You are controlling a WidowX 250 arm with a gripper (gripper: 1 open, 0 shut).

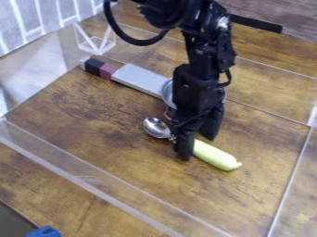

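My black gripper (196,139) is low over the wooden table, open, with its fingertips at the left end of a pale yellow-green elongated object (216,157). The metal bowl of a spoon (156,128), whose handle is the yellow-green object, lies just left of the fingers. Behind the gripper a metal bowl or pot is mostly hidden by the arm.
A grey bar with a dark red and black end (133,80) lies at the back left. A blue object (44,231) sits at the bottom left corner. Clear wood (87,148) fills the left and front.
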